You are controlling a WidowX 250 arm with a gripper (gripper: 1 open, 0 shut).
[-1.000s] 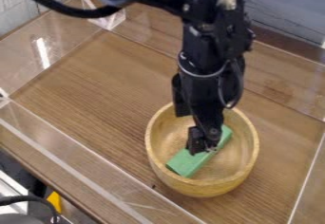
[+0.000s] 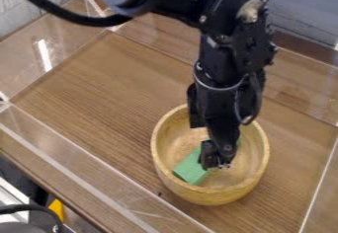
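Observation:
A tan round bowl point(image 2: 172, 158) stands on the wooden table, with a green block point(image 2: 191, 172) lying inside at its lower left. My black gripper point(image 2: 215, 150) reaches down into the bowl, its fingers just right of the block and partly covering it. The gripper looks open, though its fingertips are hard to make out.
The wooden table point(image 2: 99, 94) is clear left of the bowl and to its right. Clear edge strips run along the table's left and front. Dark cables and a small yellow object lie beyond the lower left edge.
My gripper has moved down into the bowl and now hides more of the green block. The bowl stays in place.

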